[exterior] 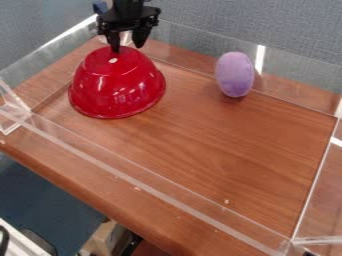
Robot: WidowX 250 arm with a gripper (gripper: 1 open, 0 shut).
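A glossy red bowl point(116, 88) sits upside down in the back left of a wooden surface. The black gripper point(127, 36) is at its top, fingers pointing down, one at the bowl's upper back and the other just to the right. Whether it touches the bowl or holds it is unclear, as is how far its fingers are apart. A purple egg-shaped object point(234, 75) stands at the back right, apart from the bowl.
Clear low walls point(187, 202) surround the wooden surface point(221, 150). The middle and front of the surface are free. A grey padded wall stands behind.
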